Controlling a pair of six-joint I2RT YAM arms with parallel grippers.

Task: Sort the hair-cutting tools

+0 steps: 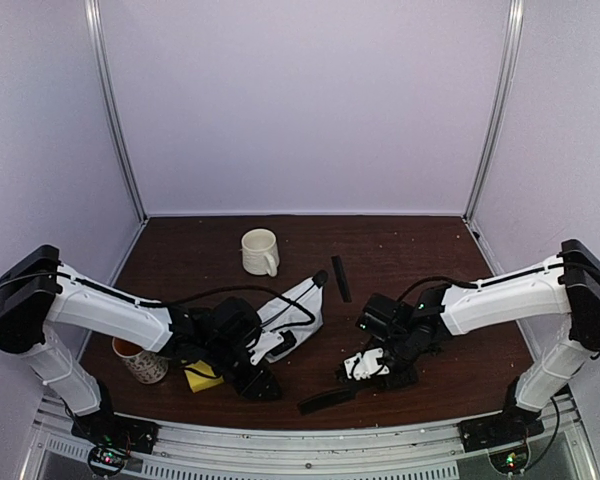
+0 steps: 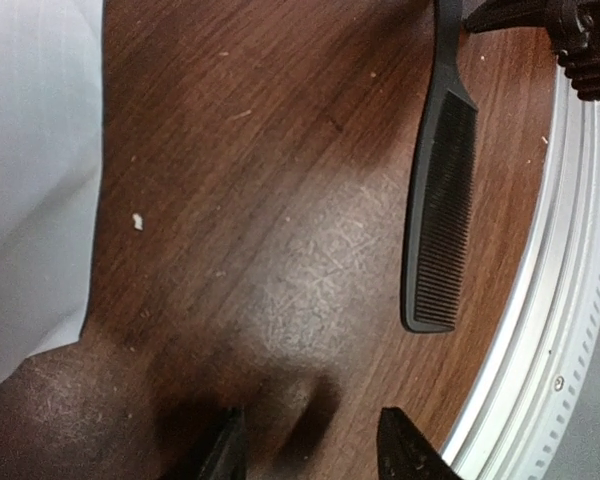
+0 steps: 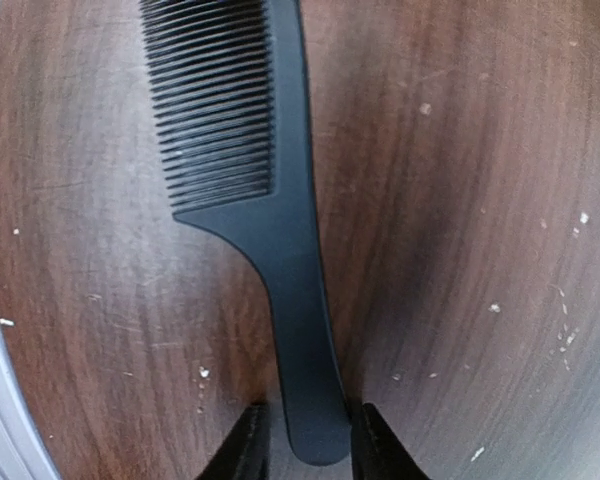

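A black comb (image 1: pixel 322 400) lies near the table's front edge, seen also as the comb (image 2: pixel 440 210) in the left wrist view. In the right wrist view its handle (image 3: pixel 300 380) lies between the fingertips of my right gripper, which is part open around the handle's end. My left gripper is part open over bare wood, left of the comb's toothed end. A second dark comb-like strip (image 1: pixel 341 280) lies farther back. A white bag (image 1: pixel 300 320), with a dark item at its top end, lies beside my left gripper.
A white mug (image 1: pixel 259 250) stands at the back. A patterned cup (image 1: pixel 145 365) and a yellow item (image 1: pixel 202 381) sit at the front left, partly behind my left arm. The back right of the table is clear.
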